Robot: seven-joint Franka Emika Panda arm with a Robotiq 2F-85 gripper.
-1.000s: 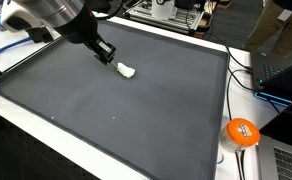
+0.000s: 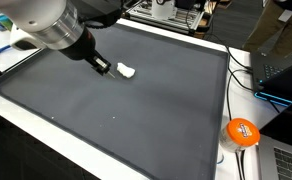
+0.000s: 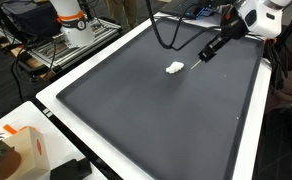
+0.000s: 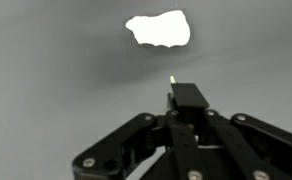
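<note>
A small white lump (image 2: 126, 71), looking like crumpled cloth or paper, lies on the dark grey tabletop (image 2: 166, 110). From the wrist view, the white piece (image 4: 159, 29) is beyond the fingertips, with bare surface between. My gripper is shut on a thin, pale stick (image 4: 172, 79), of which only the tip shows there. In exterior view 2 the stick (image 3: 195, 65) slants down from the black gripper (image 3: 208, 52), beside the white piece (image 3: 174, 67). Whether its tip touches the table cannot be told.
An orange-lidded jar (image 2: 240, 133) stands off the right edge of the grey surface, near a laptop (image 2: 282, 85) and cables. Most of the grey surface is clear. Small pale specks show toward its front.
The arm and gripper have shifted left and slightly toward the front edge, away from the white piece. The white piece has stayed where it was.
</note>
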